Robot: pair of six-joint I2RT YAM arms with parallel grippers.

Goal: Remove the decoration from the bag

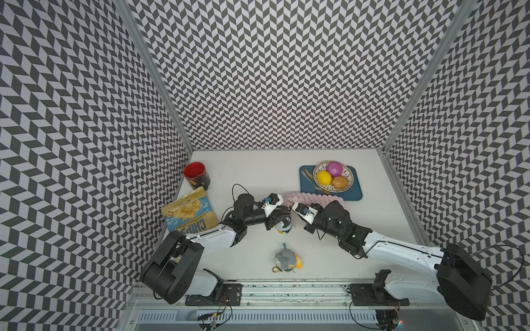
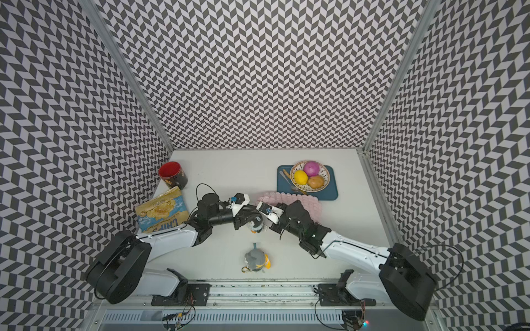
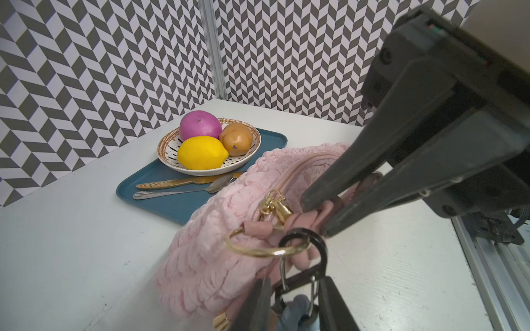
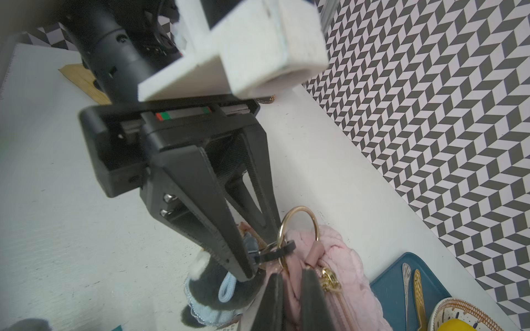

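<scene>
The pink fluffy bag (image 3: pixel 204 259) lies mid-table, largely hidden by the arms from above. A gold ring (image 3: pixel 265 252) on it carries a black clip (image 3: pixel 323 251). From the clip hangs a grey and white plush decoration (image 4: pixel 207 281), seen under my grippers in the top left view. My left gripper is part open, its fingers on either side of the clip's lower part. Right beside the ring, my right gripper is shut on a thin pink strap (image 4: pixel 293 270) of the bag. Whether the left fingers touch the clip is unclear.
A second grey plush with an orange part (image 1: pixel 287 259) lies near the front edge. A blue tray (image 1: pixel 353 190) with a fruit bowl (image 1: pixel 316 181) stands behind the bag. At left are a chips bag (image 1: pixel 190 212) and a red-rimmed mug (image 1: pixel 196 179). The back middle is otherwise clear.
</scene>
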